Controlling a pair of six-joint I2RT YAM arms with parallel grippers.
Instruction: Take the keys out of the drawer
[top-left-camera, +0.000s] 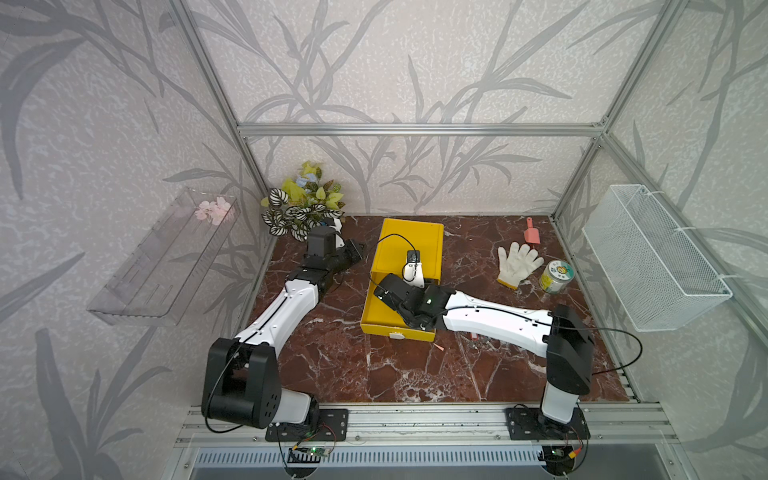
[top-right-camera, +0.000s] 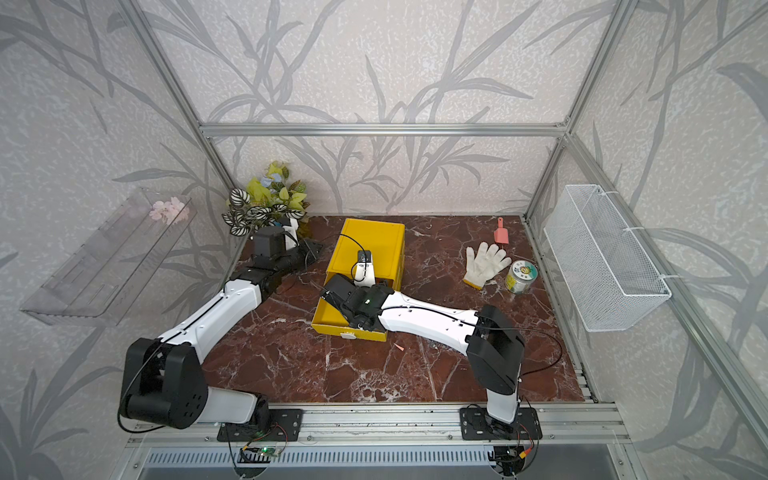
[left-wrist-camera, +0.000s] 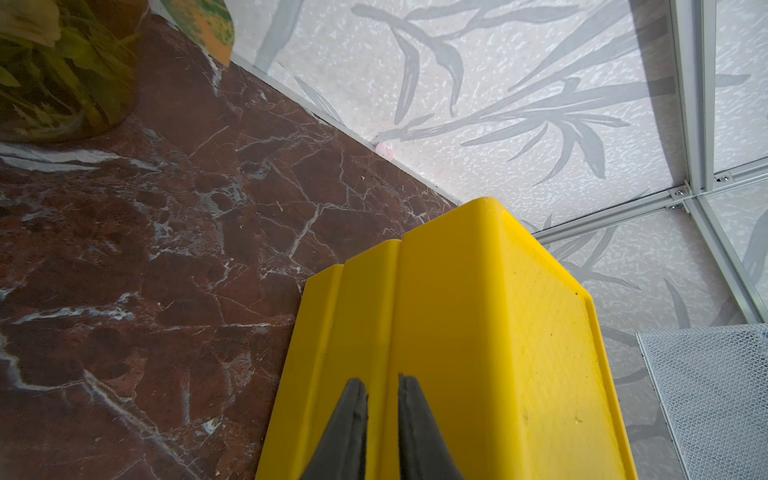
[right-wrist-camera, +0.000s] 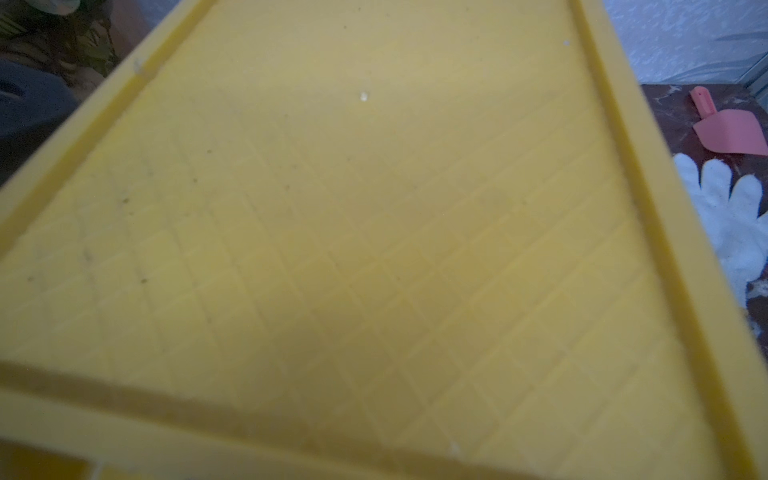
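Note:
A yellow drawer unit (top-left-camera: 410, 233) stands mid-table, its drawer (top-left-camera: 376, 327) pulled out toward the front. My right gripper (top-right-camera: 352, 300) is over that drawer, hiding much of its inside; its wrist view shows the unit's yellow top (right-wrist-camera: 360, 240), not the fingertips. My left gripper is at the unit's left side, its two dark fingertips slightly apart in front of the yellow wall, nothing seen between them. I cannot make out any keys.
A potted plant (top-left-camera: 296, 208) stands at the back left. A glove (top-left-camera: 518, 264), pink scoop (top-left-camera: 532, 236) and can (top-left-camera: 557, 277) lie to the right. A clear tray and a wire basket hang on the side walls. The front left table is clear.

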